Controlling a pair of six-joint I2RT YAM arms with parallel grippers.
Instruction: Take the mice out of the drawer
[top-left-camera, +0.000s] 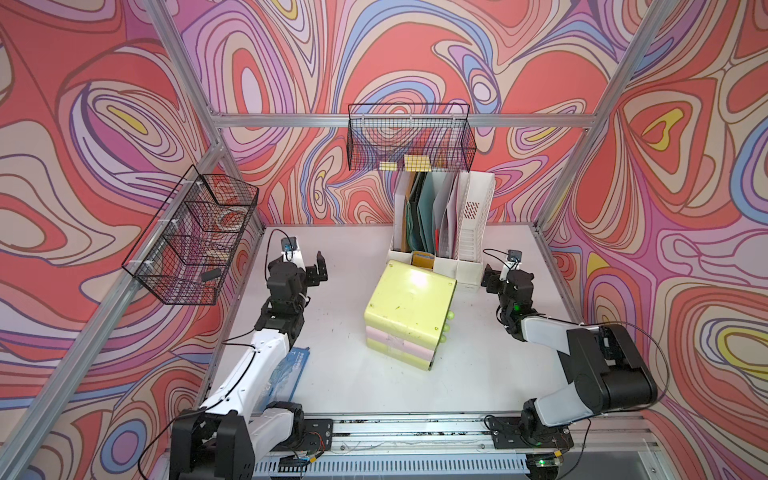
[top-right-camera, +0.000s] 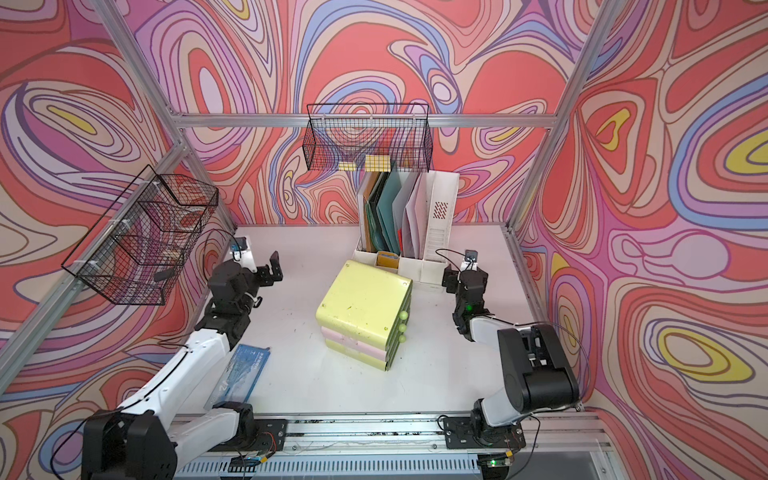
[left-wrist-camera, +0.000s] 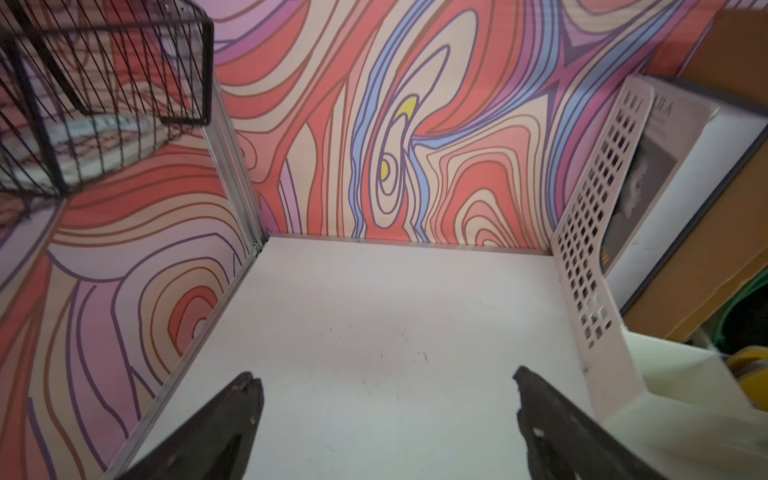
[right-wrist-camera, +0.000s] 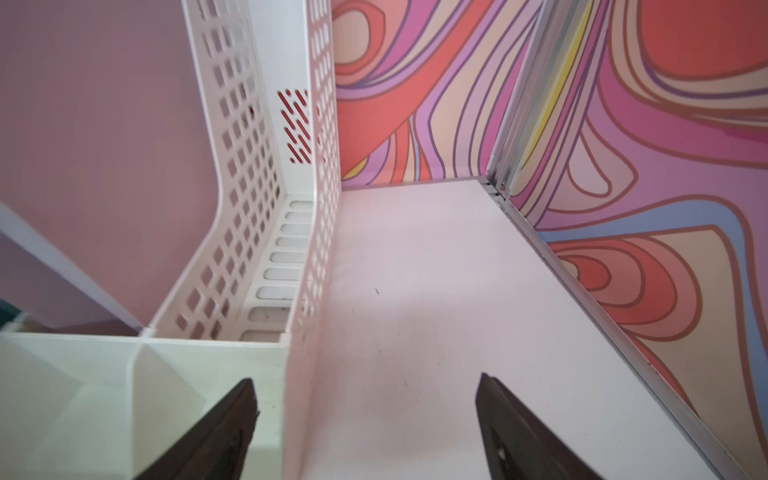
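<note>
A small drawer unit (top-left-camera: 409, 300) with a yellow top and pink and yellow layers stands mid-table. Round yellow-green knobs (top-left-camera: 449, 315) stick out from its right side, where the drawers look shut. No mice show in any view. To the left of the unit, above the table, my left gripper is open, its dark fingers (left-wrist-camera: 240, 408) wide apart with nothing between. My right gripper is on the knob side, apart from the unit. Its fingers (right-wrist-camera: 512, 424) are spread too, with only bare table and part of the white organizer visible past them.
White file holders (top-left-camera: 469, 270) packed with folders stand behind the unit, near the right gripper. Black wire baskets hang on the back rail (top-left-camera: 412, 144) and left side (top-left-camera: 192, 240). A blue flat packet (top-right-camera: 240, 374) lies at the front left. Table space left and front is clear except for the blue packet.
</note>
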